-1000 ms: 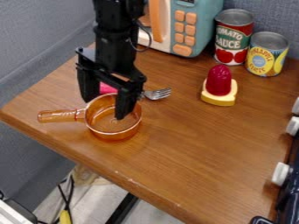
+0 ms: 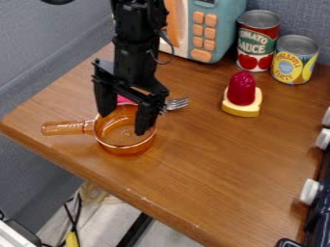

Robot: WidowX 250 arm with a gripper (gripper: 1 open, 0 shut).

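Note:
My black gripper (image 2: 125, 116) hangs over an orange translucent pan (image 2: 125, 145) with its handle pointing left, its fingers reaching down to the rim and inside. The fingers are apart; I cannot see anything held between them. Behind the gripper, a pink object and a silver fork (image 2: 177, 103) are partly hidden.
A red raspberry-like toy on a yellow base (image 2: 240, 107) sits right of centre. A toy microwave (image 2: 202, 29), a sauce can (image 2: 257, 48) and a yellow can (image 2: 294, 63) stand at the back. A dark appliance (image 2: 318, 193) lines the right edge. The front table area is clear.
Over the last second my gripper has moved slightly right and down over the pan. The other things have not visibly moved.

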